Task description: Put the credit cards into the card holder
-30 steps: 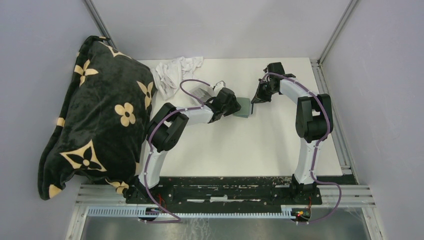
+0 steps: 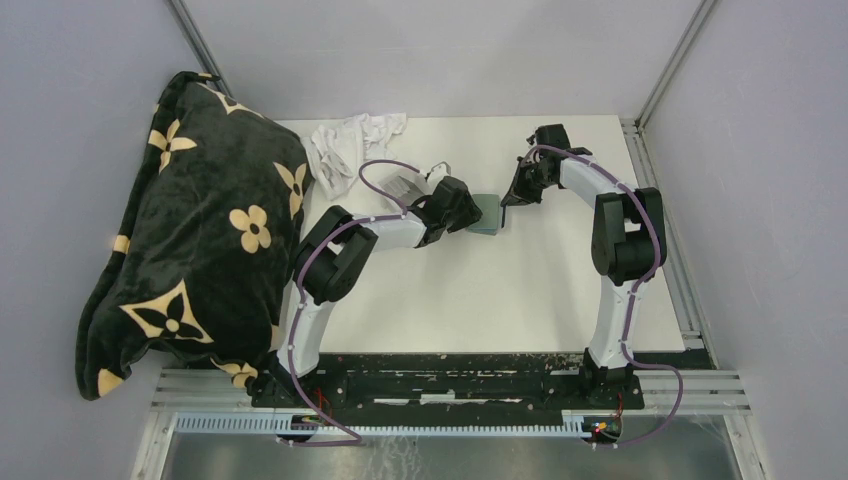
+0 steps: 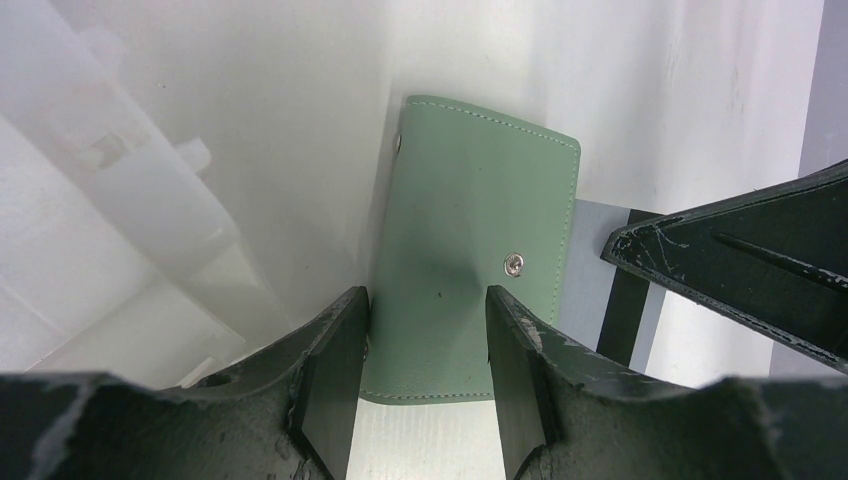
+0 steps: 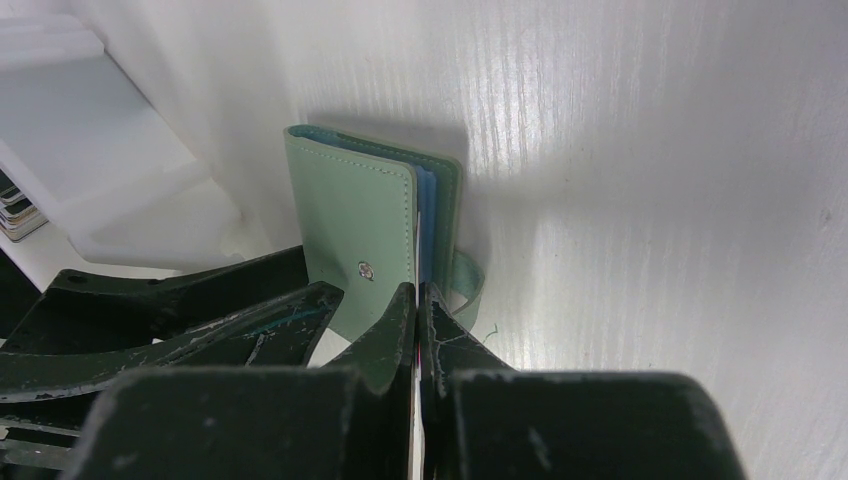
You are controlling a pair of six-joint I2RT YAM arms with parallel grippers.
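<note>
The green card holder [image 3: 460, 200] lies on the table between my grippers, with blue inner sleeves [image 4: 428, 195] visible at its open side. My left gripper is over it, part open, one finger beside the spine and the other on or just above the cover. My right gripper is shut on a thin grey credit card with a black stripe, seen edge-on in the right wrist view. The card reaches the holder's open side; how far inside it is, I cannot tell.
A translucent tray [image 4: 120, 170] is left of the holder, with a stack of cards [image 4: 15, 210] beside or in it. A white cloth [image 2: 350, 145] lies at the back left, a dark patterned blanket [image 2: 200, 240] at the left. The front of the table is clear.
The card and holder edge have shifted very slightly in the top view; both arms look otherwise unchanged.
</note>
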